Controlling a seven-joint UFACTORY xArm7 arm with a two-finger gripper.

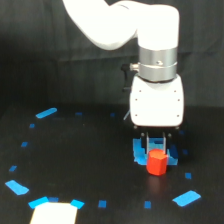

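Note:
A small red block [157,163] with angled sides stands on the black table in the lower right middle. It is in front of a patch of blue tape [139,152]. My white gripper [154,147] points straight down just above and behind the block. Its fingers are small and dark here, and their tips are partly hidden by the block's top. Whether they touch the block, or how far apart they stand, I cannot tell.
Blue tape strips [186,198] and small blue marks are scattered over the black table [80,160]. A pale object [53,213] is cut off at the bottom left edge. Much of the table's left half is clear.

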